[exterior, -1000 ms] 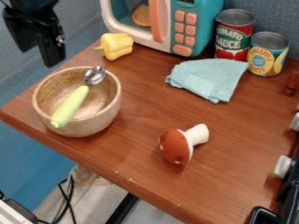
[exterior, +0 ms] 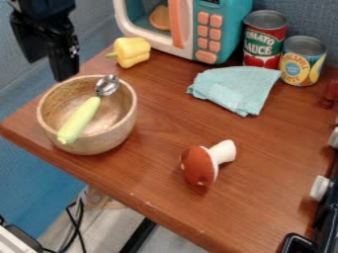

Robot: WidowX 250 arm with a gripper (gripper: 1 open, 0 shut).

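The black gripper (exterior: 62,61) hangs at the upper left, above and behind a wooden bowl (exterior: 69,135), with nothing visible between its fingers; how far open it is cannot be made out. A spoon with a pale green handle (exterior: 73,124) rests in the bowl. A yellow toy piece (exterior: 132,50) lies right of the gripper. A red-capped toy mushroom (exterior: 200,165) lies on its side on the wooden table (exterior: 158,198).
A toy microwave (exterior: 211,30) stands at the back, with a tomato sauce can (exterior: 263,44) and a second can (exterior: 301,64) beside it. A light blue cloth (exterior: 235,87) lies before them. A black appliance (exterior: 313,232) borders the right edge. The table between the bowl and the mushroom is clear.
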